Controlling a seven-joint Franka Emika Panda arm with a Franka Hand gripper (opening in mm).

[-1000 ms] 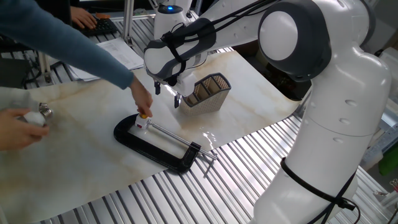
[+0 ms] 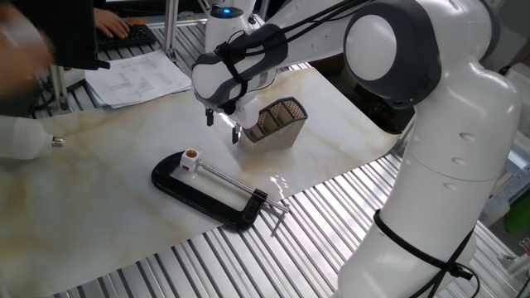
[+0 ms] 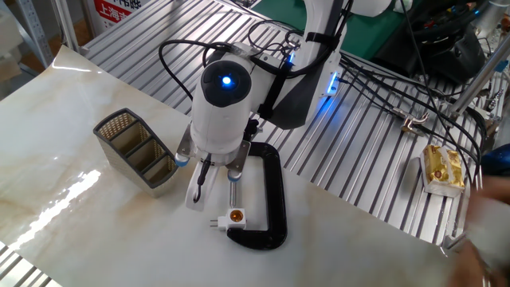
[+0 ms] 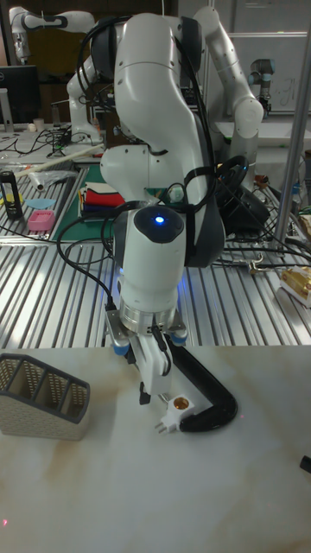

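A white plug-in socket (image 2: 190, 157) with a brass-coloured opening facing up is held at the end of a black C-clamp (image 2: 203, 199), which lies flat on the marble-patterned sheet. Its prongs point sideways in exterior view 2. My gripper (image 2: 222, 127) hangs above the sheet, between the clamp and a beige basket. The two dark fingertips stand apart, with nothing seen between them. At the left edge of exterior view 1 is a white bulb (image 2: 23, 139) with a metal screw base; whether it rests on the sheet is unclear.
The compartmented basket (image 3: 137, 151) stands close beside my gripper. Papers (image 2: 137, 79) lie at the table's far side, near a person's hand on a keyboard (image 2: 124, 37). A gold-and-white box (image 3: 442, 169) sits on the slatted metal top. The sheet's front left is clear.
A person's hand that was on the socket has withdrawn to the left. The bulb, partly hidden behind that person's other hand before, now shows in clear view at the left edge. My arm has not moved.
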